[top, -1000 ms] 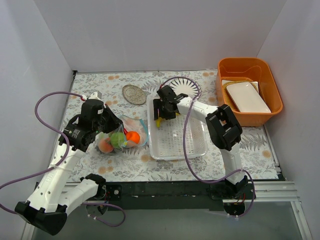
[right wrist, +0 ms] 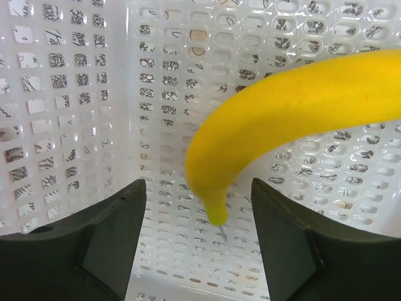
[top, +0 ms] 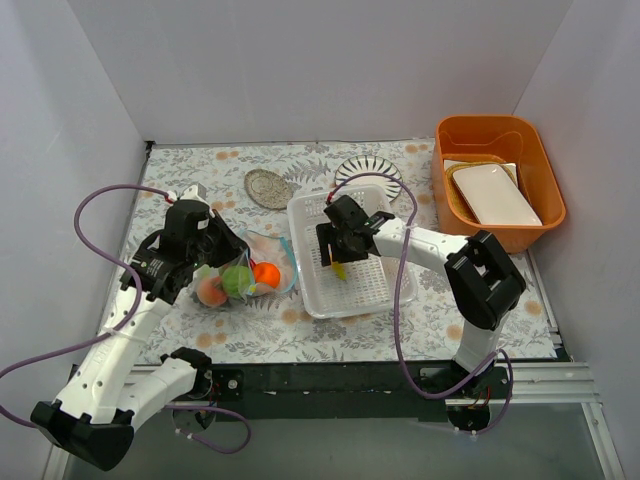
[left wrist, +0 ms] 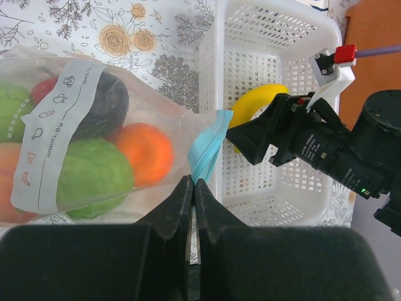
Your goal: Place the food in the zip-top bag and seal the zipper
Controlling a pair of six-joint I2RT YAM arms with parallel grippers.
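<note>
The zip top bag (left wrist: 94,144) lies on the left, holding an orange (top: 266,275), green fruit (left wrist: 94,175) and other produce. My left gripper is shut at the blue zipper edge (left wrist: 210,141), which runs to its tips; whether film is between them is hard to tell. A yellow banana (right wrist: 288,100) lies in the white perforated tray (top: 340,295). My right gripper hangs open over the banana's stem end, its fingers either side of it, not closed on it.
An orange bin (top: 540,190) with plates stands at the back right. A round mat (top: 266,188) and a patterned plate (top: 365,165) lie at the back, behind the tray.
My right gripper and arm have shifted right and toward the front over the tray. The left arm and bag look unchanged.
</note>
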